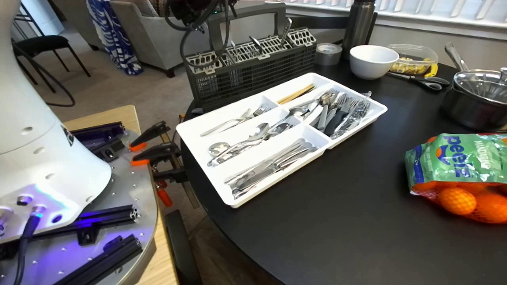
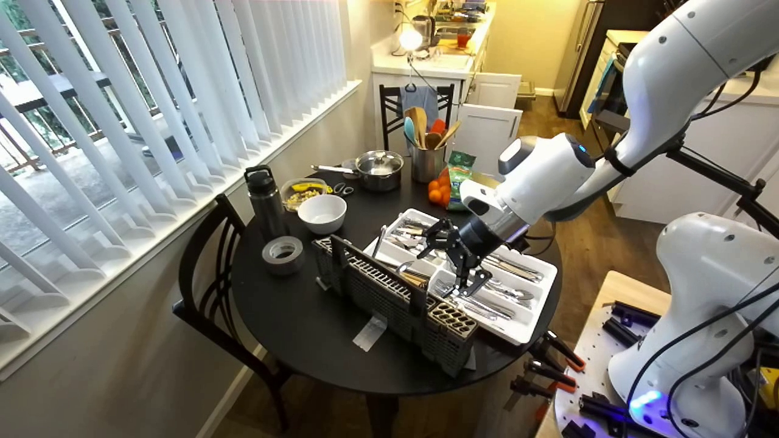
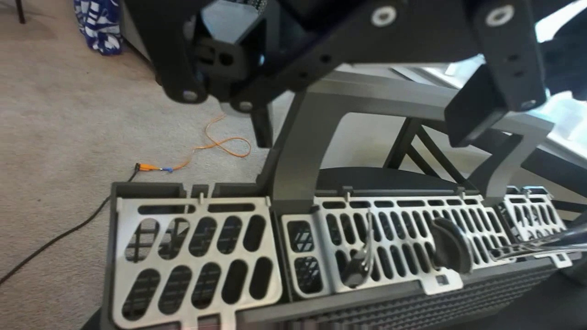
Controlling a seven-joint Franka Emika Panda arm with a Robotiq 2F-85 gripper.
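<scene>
In the wrist view my gripper stands open, its dark fingers (image 3: pixel 477 104) wide apart with nothing between them. Below and ahead lies the grey cutlery basket (image 3: pixel 198 258) with slotted lids. A few utensils poke up from it, among them a thin metal one (image 3: pixel 360 266), a rounded spoon bowl (image 3: pixel 451 245) and a shiny piece (image 3: pixel 539 248) at the right. The white tray (image 1: pixel 202 126) beside the basket holds forks, spoons (image 1: pixel 259 130) and knives (image 1: pixel 273 166) in separate compartments. From the second exterior view, the gripper (image 2: pixel 445 270) appears over the tray, behind the basket.
The basket's tall handle (image 3: pixel 308 137) rises close to the fingers. A white bowl (image 1: pixel 373 61), tape roll (image 1: pixel 328 54), dark bottle (image 1: pixel 359 26), lidded pot (image 1: pixel 477 102) and bag of mandarins (image 1: pixel 456 161) stand around the black table. Its front stretch (image 1: pixel 332 223) is bare.
</scene>
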